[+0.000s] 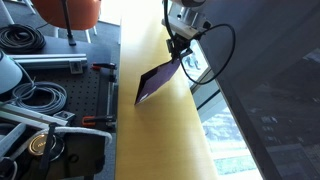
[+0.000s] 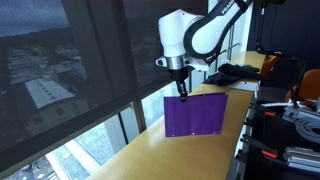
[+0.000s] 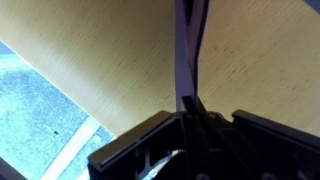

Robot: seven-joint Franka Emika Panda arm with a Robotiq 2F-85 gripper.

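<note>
A thin purple sheet [image 2: 195, 117] hangs upright from my gripper [image 2: 183, 95], which is shut on its upper edge. From the side, in exterior view 1, the sheet [image 1: 158, 78] slants down and left from the gripper [image 1: 178, 57], over the wooden table. In the wrist view the sheet [image 3: 190, 45] appears nearly edge-on, running up from between the fingertips of the gripper. Whether its lower edge touches the table cannot be told.
Bare wooden table [image 1: 160, 140] spreads below and in front of the sheet. A window with a dark blind [image 2: 80, 60] runs along one side. Opposite stand a black cart with coiled cables [image 1: 40, 97] and an orange chair [image 1: 68, 12].
</note>
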